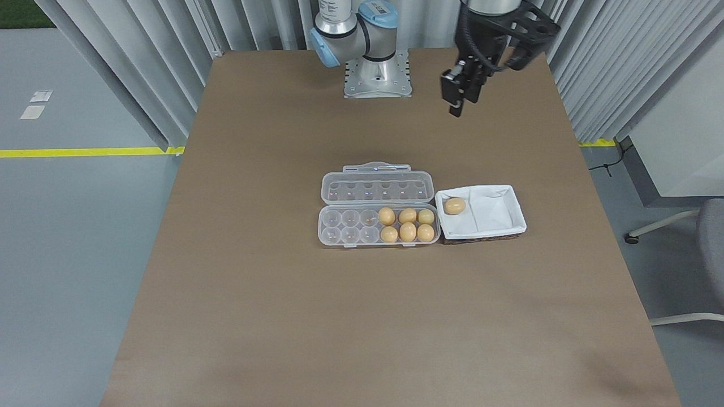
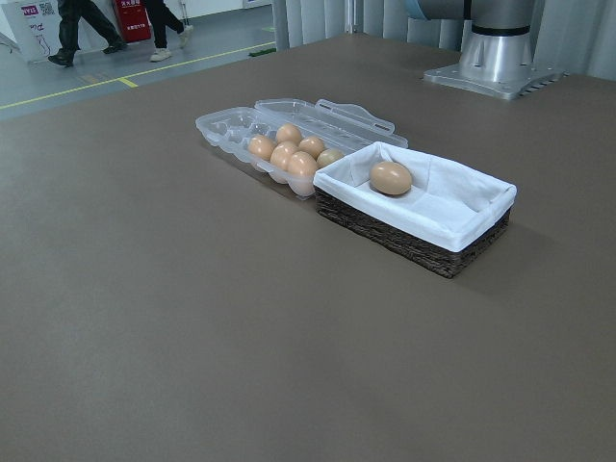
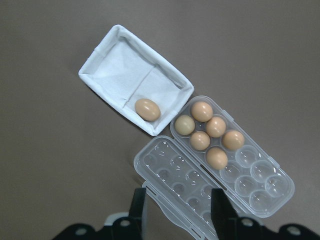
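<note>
My gripper (image 1: 460,102) hangs above the back right of the table, empty; in the wrist view its fingers (image 3: 137,210) stand wide apart over the carton's area. An open clear plastic egg carton (image 1: 349,224) lies mid-table, with several eggs (image 3: 216,126) in the cups at the basket end and the other cups empty. Beside it sits a dark woven basket (image 2: 380,231) with a white cloth liner, holding one brown egg (image 3: 147,109).
The robot's base plate (image 1: 376,85) stands at the back edge of the table (image 1: 305,305). The table is otherwise clear at the front and both sides. A chair (image 1: 706,251) stands off to the right.
</note>
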